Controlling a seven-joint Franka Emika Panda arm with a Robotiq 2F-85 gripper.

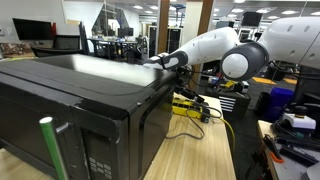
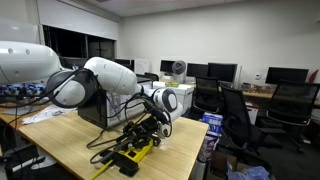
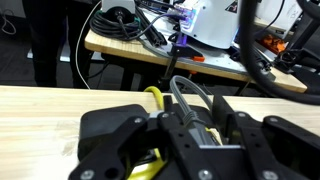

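My gripper is low over the table, its dark fingers filling the bottom of the wrist view. A yellow and black object lies on the wooden table at or under the gripper. Its black block shows left of the fingers, with yellow parts beside it. A thin grey loop rises between or just behind the fingers; whether they touch it is unclear. How wide the fingers stand cannot be made out. In exterior view 1 the gripper is partly hidden behind the black microwave-like appliance.
Cables trail across the table near the yellow object. The appliance takes up much of the table in exterior view 1. Bare wood lies left of the black block, and the table edge is just beyond.
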